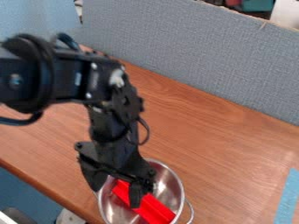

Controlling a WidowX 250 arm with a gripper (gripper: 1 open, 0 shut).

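A black gripper (114,179) hangs low over a metal pot (169,180) near the front edge of the table, its fingers open above a red object (152,207) lying inside. The fingers overlap the pot's left part in this view; whether they touch the red object cannot be told. The gripper and arm hide part of the pot and of the red object.
The wooden table (222,140) is clear to the right and behind, up to a grey padded wall (198,61). A blue tape strip (288,194) lies at the right. The table's edge is at lower left.
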